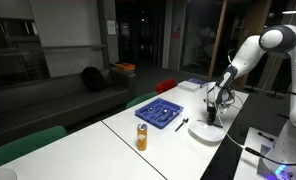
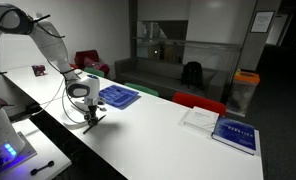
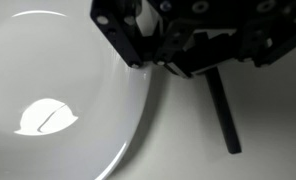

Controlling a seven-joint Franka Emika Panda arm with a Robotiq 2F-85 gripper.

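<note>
A shiny white dish (image 1: 202, 132) rests near the right edge of the long white table; its smooth curved surface (image 3: 63, 100) fills the left side of the wrist view. My gripper is shut at the dish's rim, and no object shows clearly between its fingers. Whether the fingers touch the rim cannot be made out. Beside the dish lies a black stick-like utensil (image 1: 181, 124), seen in the wrist view as a dark handle (image 3: 225, 112) reaching out from behind the gripper.
Behind the dish stands a blue tray (image 1: 160, 111) with small items. An orange-and-white bottle (image 1: 142, 137) stands to the left. Much of the table's left half is clear. A white book (image 2: 200, 119) and a blue book (image 2: 235, 133) lie farther along.
</note>
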